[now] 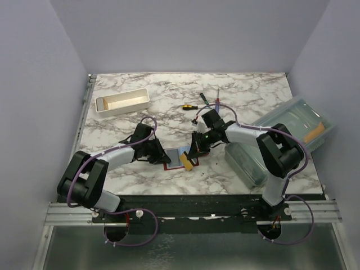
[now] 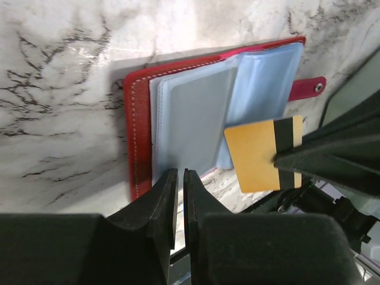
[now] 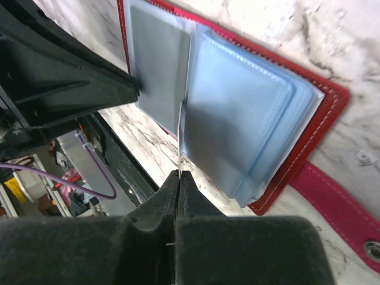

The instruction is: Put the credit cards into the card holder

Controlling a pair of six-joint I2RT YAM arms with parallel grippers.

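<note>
The open red card holder [image 1: 174, 158] lies flat on the marble table, with clear sleeves on both halves. My right gripper is shut on the gold card with a black stripe; in the right wrist view the card shows edge-on as a thin line. The card stands tilted over the holder, its far edge close to the seam between the halves; whether it is inside a sleeve I cannot tell. My left gripper is shut at the edge of the left sleeve [image 2: 193, 119], apparently pinching its plastic, though the pinch is mostly hidden.
A white tray [image 1: 146, 101] with a tan card inside stands at the back left. Screwdrivers [image 1: 190, 107] lie behind the holder. A large clear bin [image 1: 247, 169] stands close on the right. The table's front left is free.
</note>
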